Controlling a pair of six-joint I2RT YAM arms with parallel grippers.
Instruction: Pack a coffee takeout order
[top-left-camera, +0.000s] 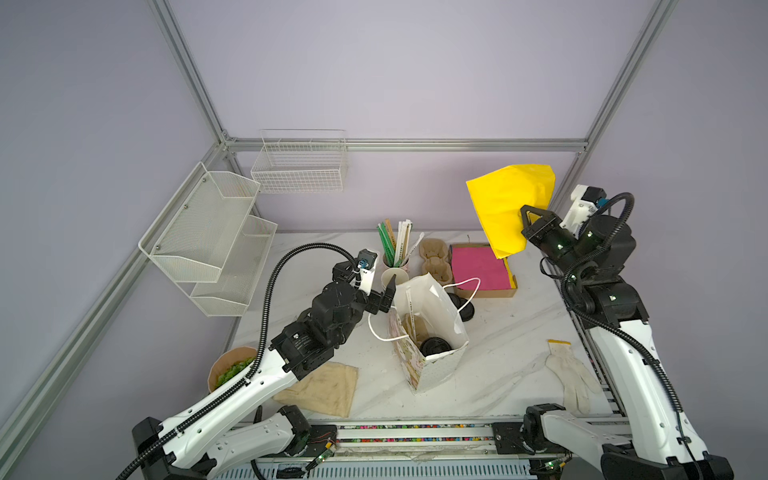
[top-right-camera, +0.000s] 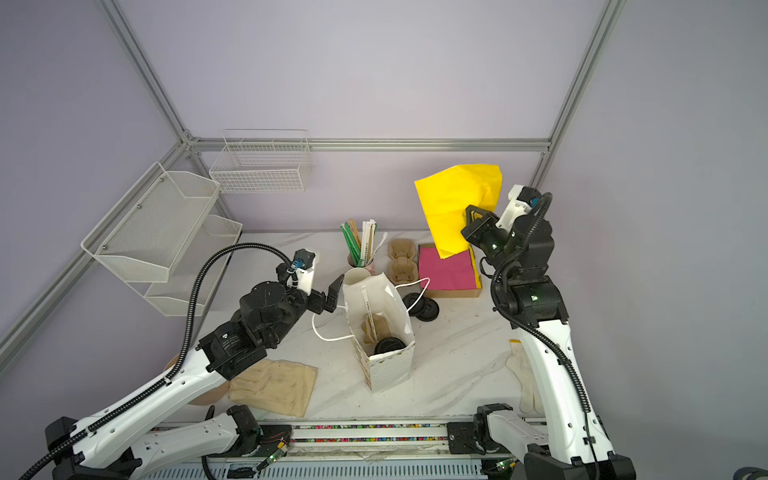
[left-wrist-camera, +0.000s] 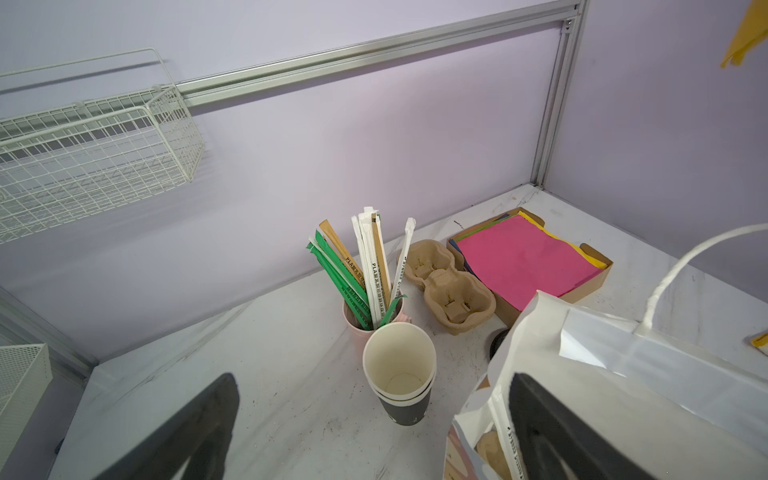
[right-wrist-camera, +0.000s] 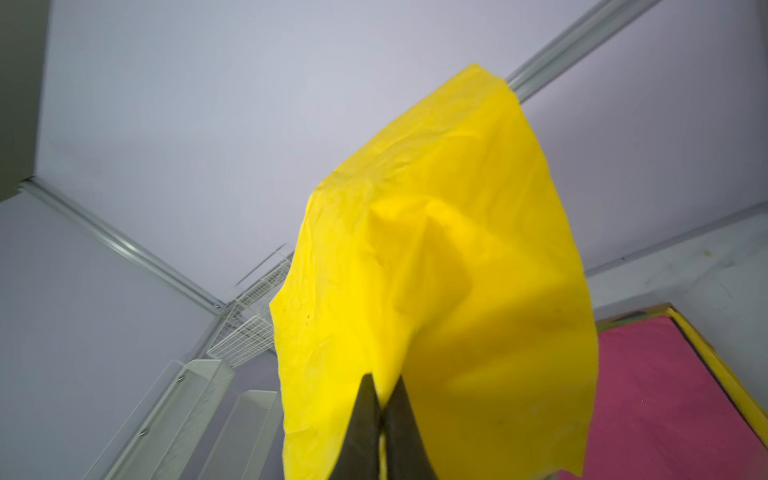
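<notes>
High above the table, my right gripper is shut on a yellow napkin (right-wrist-camera: 448, 304), pinching a fold of it while the rest spreads out. Below it lies a cardboard box (top-left-camera: 497, 293) with a pink napkin (top-left-camera: 480, 268) on top. A white paper bag (top-left-camera: 445, 369) with two handles stands open at the table's centre; a black lid (top-left-camera: 436, 345), a brown thing and a wrapped straw show inside. My left gripper is open just left of the bag, its fingers (left-wrist-camera: 188, 432) wide apart with nothing held between them.
Behind the bag stand stacked paper cups (left-wrist-camera: 400, 364), a pink cup of straws (left-wrist-camera: 360, 328) and a cardboard cup carrier (left-wrist-camera: 456, 296). Black lids (top-right-camera: 428, 309) lie right of the bag. A cloth (top-right-camera: 273, 386) is at front left, a glove (top-left-camera: 572, 376) at front right.
</notes>
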